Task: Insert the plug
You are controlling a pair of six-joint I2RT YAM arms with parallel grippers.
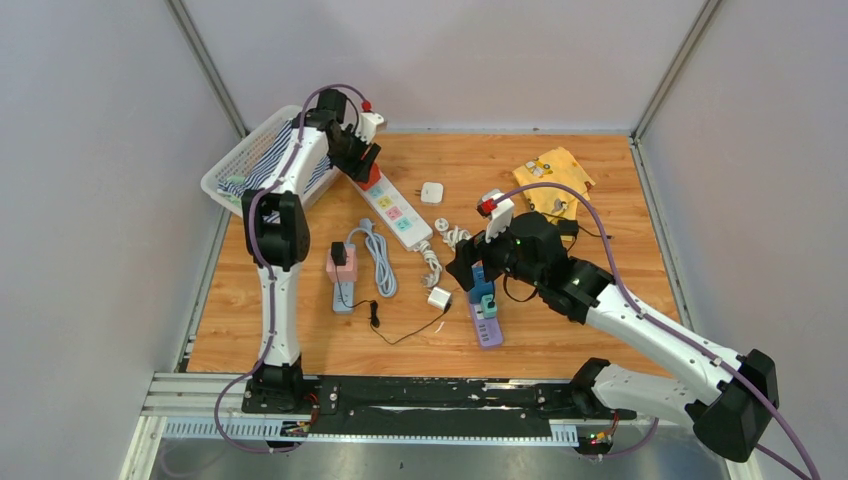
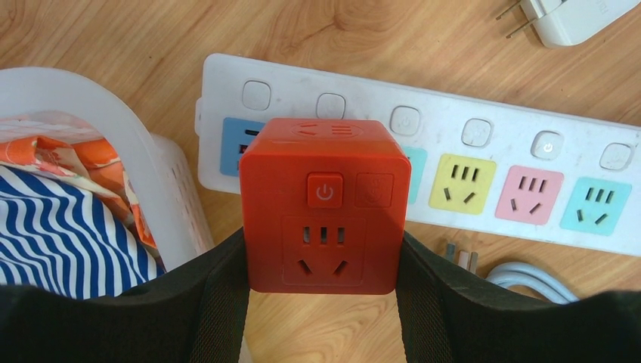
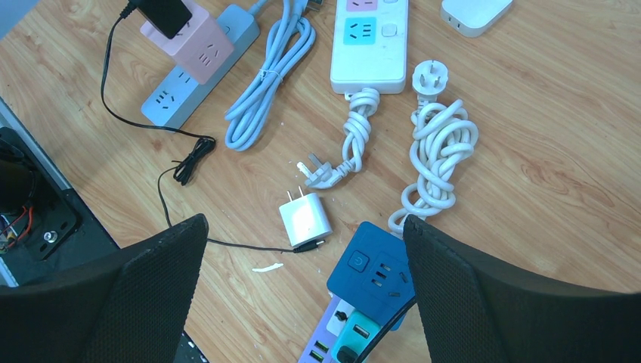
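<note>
A red cube-shaped socket adapter (image 2: 325, 204) is held between the fingers of my left gripper, its outlet face and power button turned to the wrist camera. Behind it lies the long white power strip (image 2: 446, 121) with coloured outlets; the cube covers part of the strip beside the blue outlet. Its prongs are hidden, so I cannot tell whether they sit in an outlet. From above, the cube (image 1: 372, 177) shows at the strip's far end. My right gripper stands open above the table, near a blue cube adapter (image 3: 372, 268), with nothing held.
A white basket (image 2: 170, 178) with striped cloth stands close beside the left gripper. On the table are a white charger (image 3: 305, 219), coiled white cable (image 3: 437, 159), a pink cube (image 3: 198, 44) on a blue strip, and a yellow bag (image 1: 556, 180). Table space at the back right is taken up by the yellow bag.
</note>
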